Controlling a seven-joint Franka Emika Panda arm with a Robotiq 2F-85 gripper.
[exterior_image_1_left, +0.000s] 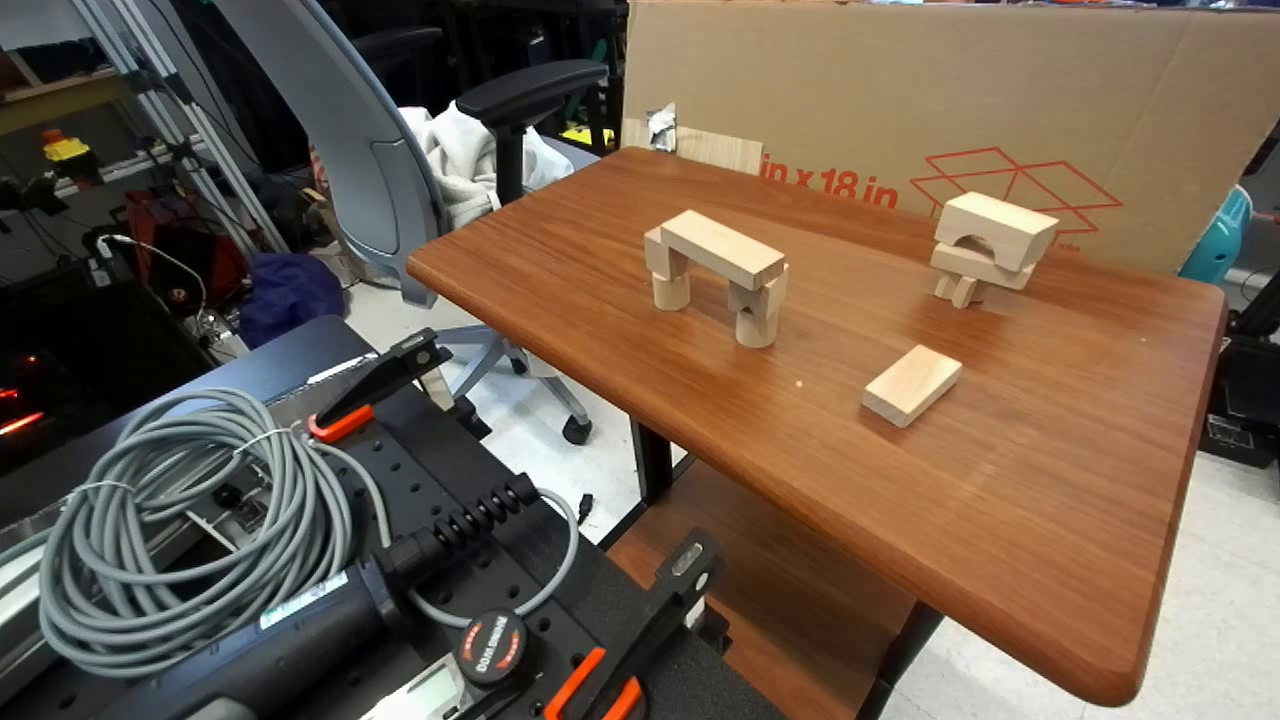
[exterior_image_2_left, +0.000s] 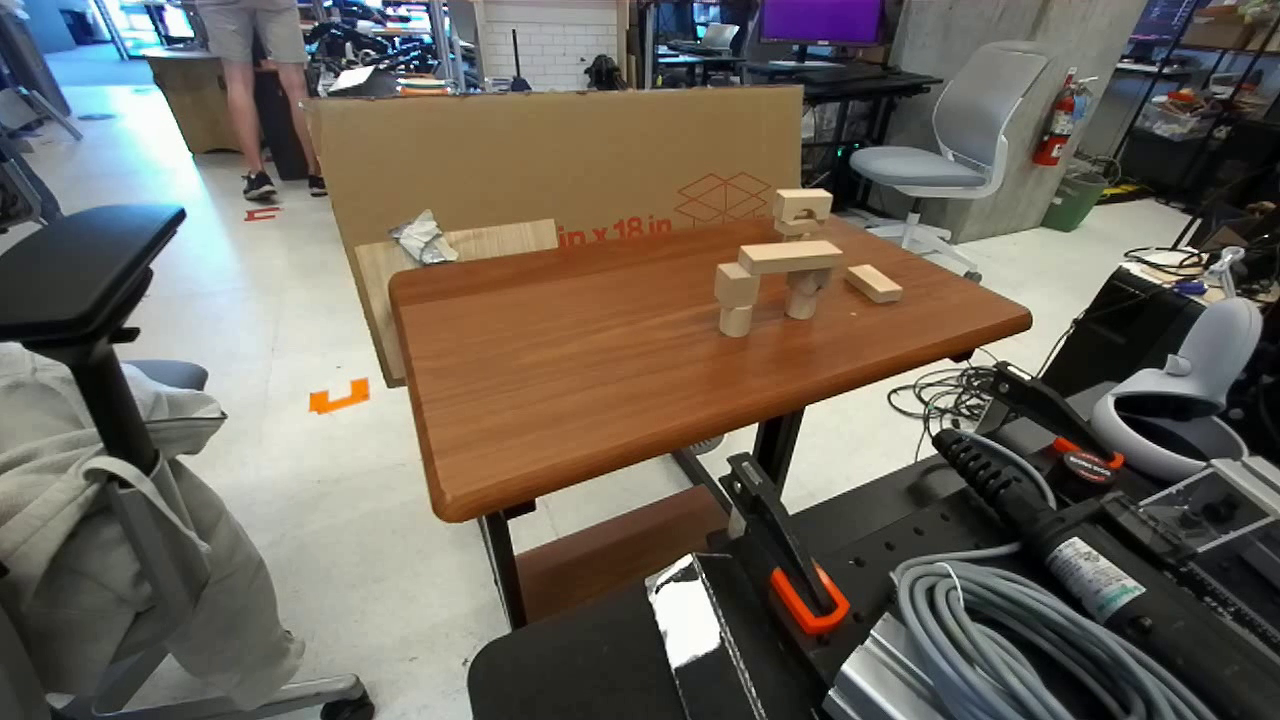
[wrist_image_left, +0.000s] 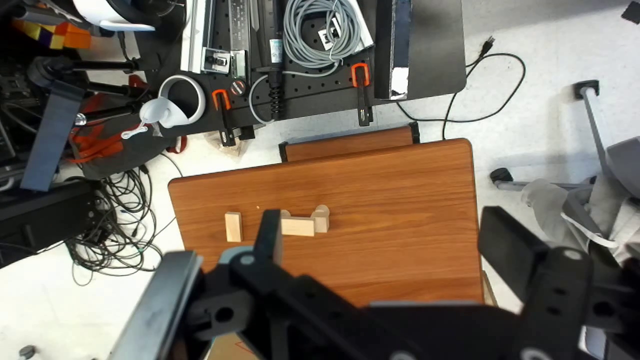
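High above the table, my gripper stands open, its fingers wide apart in the wrist view with nothing between them that it touches. Neither exterior view shows it. A bridge of wooden blocks rests on the table: a long block lies across two supports with round bases. To its right a loose rectangular block lies flat. Farther back stands a stack topped by a block with an arched cutout; in the wrist view my gripper hides it.
The brown wooden table has clear room left of the bridge and along its front. A cardboard sheet stands behind it. In front, a black bench carries clamps and coiled grey cable. A chair stands to the left.
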